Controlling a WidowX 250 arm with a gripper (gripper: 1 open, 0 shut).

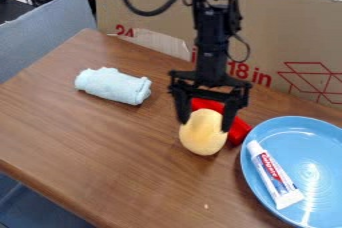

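Observation:
My gripper (209, 100) hangs open just over a pale yellow round object (203, 134), its fingers on either side of the object's upper part; whether they touch it I cannot tell. A red object (237, 130) lies behind the yellow one, partly hidden by it and by the gripper. To the left lies a rolled light blue cloth (114, 85). At the right a blue plate (314, 147) holds a white toothpaste tube (273, 174).
A cardboard box (147, 7) stands along the back of the wooden table (94, 142). The table's front left is clear. A grey padded surface (40, 42) borders the left edge.

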